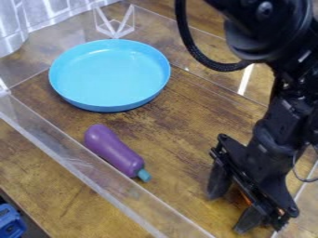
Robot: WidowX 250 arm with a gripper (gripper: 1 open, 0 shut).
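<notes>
My black gripper [233, 203] is low over the wooden table at the right, its fingertips down near the surface. Behind the fingers a small patch of orange shows, mostly hidden, so whether they hold it is unclear. A purple toy eggplant [114, 152] with a teal tip lies left of the gripper. A round blue plate [110, 76] sits farther back at the upper left.
Clear plastic walls [50, 132] edge the table area, and a blue object [7, 223] is at the lower left corner. Bare wood [174, 139] lies between the plate, the eggplant and the arm.
</notes>
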